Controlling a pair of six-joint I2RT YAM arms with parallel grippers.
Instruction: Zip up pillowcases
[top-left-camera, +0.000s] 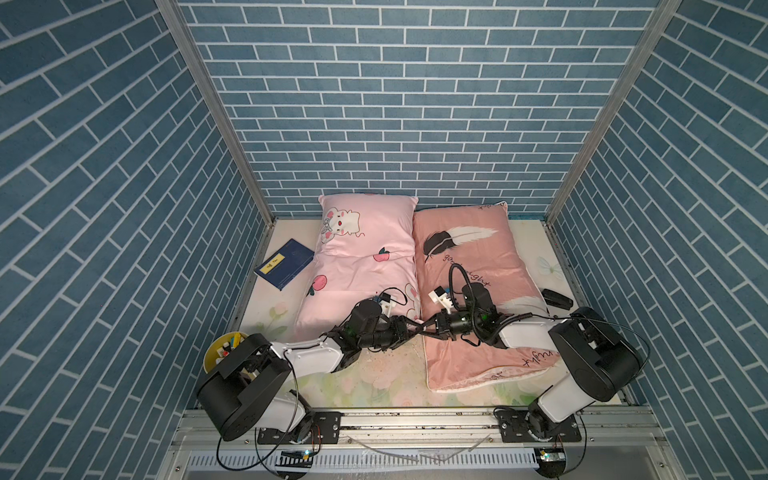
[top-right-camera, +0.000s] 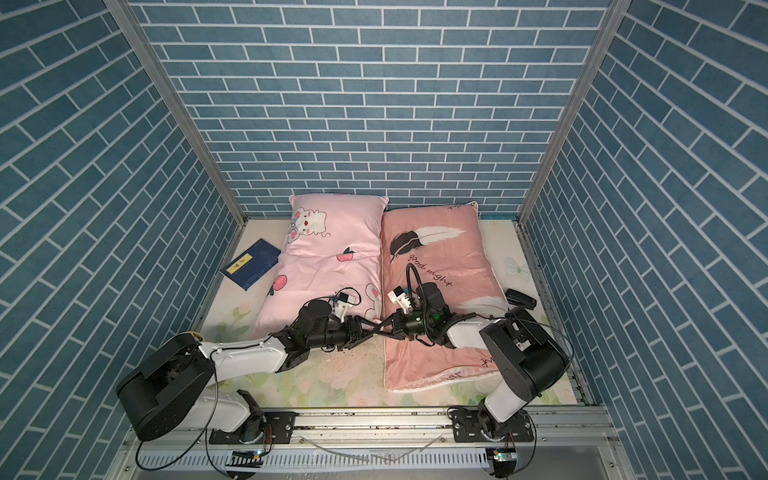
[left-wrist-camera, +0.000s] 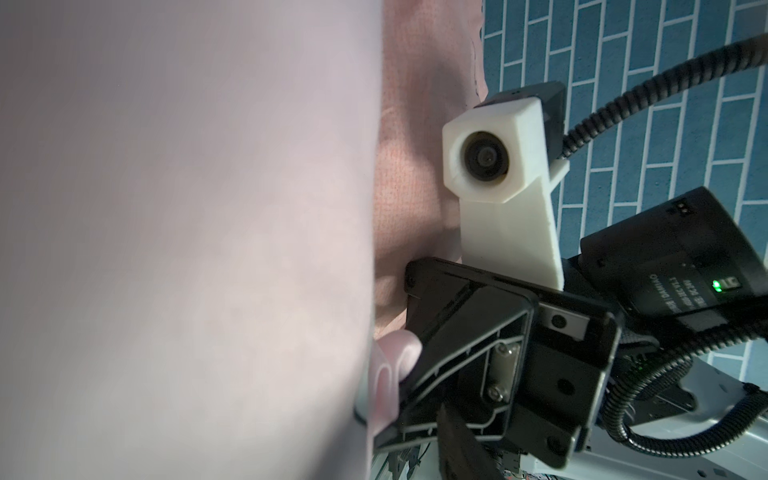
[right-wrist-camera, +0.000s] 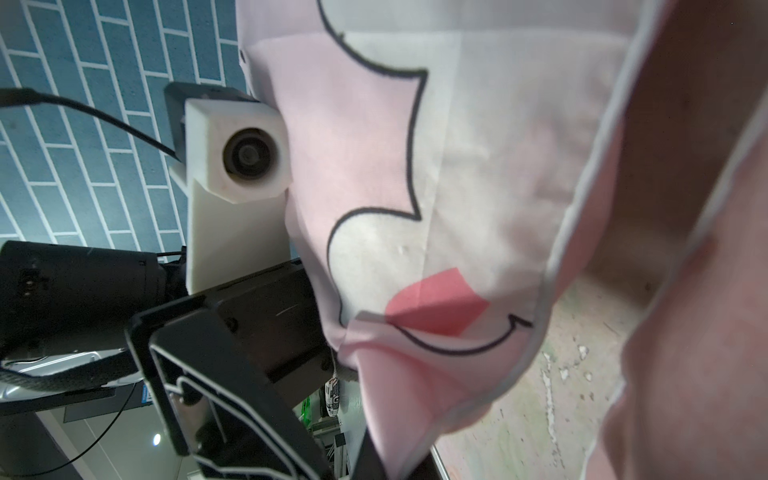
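Observation:
A light pink pillowcase with mouse print (top-left-camera: 360, 232) lies at left, a darker pink feather-print pillowcase (top-left-camera: 472, 240) beside it at right. My two grippers meet at the light one's lower inner corner. My left gripper (top-left-camera: 406, 329) is open; in the left wrist view pale fabric fills much of the frame and hides most of it, with a small pink piece (left-wrist-camera: 392, 368) beside it. My right gripper (top-left-camera: 433, 326) is shut; in the right wrist view gathered pink corner cloth (right-wrist-camera: 400, 400) runs down toward its fingertips, which are hidden, so what they pinch cannot be made out.
A navy book (top-left-camera: 284, 268) lies at left, a yellow container (top-left-camera: 216, 356) sits at front left, and a black object (top-left-camera: 557, 297) lies at right. Some bare table (top-left-camera: 376, 376) shows at front centre. Brick-patterned walls enclose the back and sides.

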